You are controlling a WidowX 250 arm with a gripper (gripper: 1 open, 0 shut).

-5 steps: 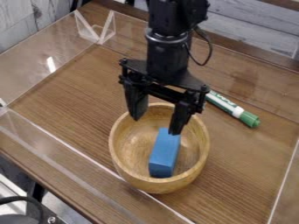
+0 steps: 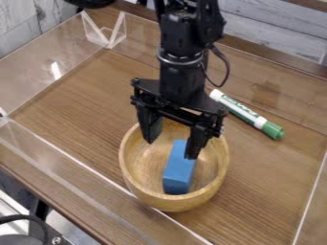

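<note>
My black gripper [image 2: 174, 134] hangs in the middle of the view over a tan round bowl [image 2: 134, 172], its two fingers spread apart above the bowl's back part, with nothing seen between them. A blue block [image 2: 179, 169] lies inside the bowl, just below the right finger.
A white and green cylinder [image 2: 258, 120] lies on the wooden table [image 2: 64, 96] to the right behind the bowl. A clear plastic item sits at the top left. Black cable shows at the bottom left. The table's left and right parts are mostly clear.
The arm has shifted slightly over the last second, its fingers still apart above the bowl. The bowl and blue block look about the same.
</note>
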